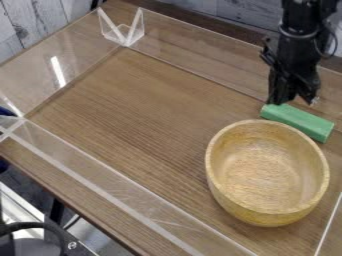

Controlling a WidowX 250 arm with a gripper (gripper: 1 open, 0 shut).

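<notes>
The black gripper [279, 98] reaches down from the upper right, its tips low, just above and behind a green block [297, 123]. Its fingers appear close together, with nothing visible between them. The green block lies flat on the wooden table, just behind a large beige bowl [265, 195].
The wooden table [120, 120] is clear on the left and in the middle. A small clear plastic piece [120, 26] is at the back left. A black cable or part [27, 240] is at the lower left corner.
</notes>
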